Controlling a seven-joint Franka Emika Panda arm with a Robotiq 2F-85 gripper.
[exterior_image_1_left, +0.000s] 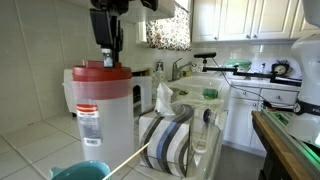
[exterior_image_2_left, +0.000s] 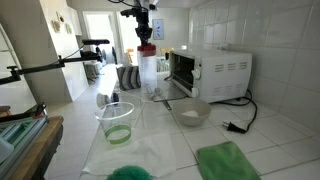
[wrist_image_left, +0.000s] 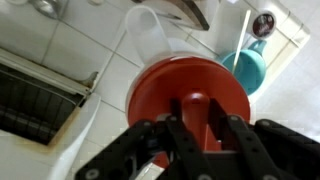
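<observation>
A translucent white pitcher (exterior_image_1_left: 105, 122) with a red lid (exterior_image_1_left: 102, 73) stands upright at the left in exterior view 1. My gripper (exterior_image_1_left: 107, 58) is above it, shut on the knob of the lid. From the other side, exterior view 2 shows the pitcher (exterior_image_2_left: 147, 72) under the arm at the back of the counter. Looking down, the wrist view has the round red lid (wrist_image_left: 160, 88) directly below the fingers, with the pitcher's handle (wrist_image_left: 147, 35) beyond it. Whether the pitcher's base touches the counter cannot be told.
A teal bowl (exterior_image_1_left: 84, 170) with a pale stick across it lies close in front of the pitcher. Beside it is a striped box (exterior_image_1_left: 165, 142) with tissue on top. A toaster oven (exterior_image_2_left: 210, 75), a bowl (exterior_image_2_left: 190, 112) and a clear container (exterior_image_2_left: 118, 122) occupy the counter.
</observation>
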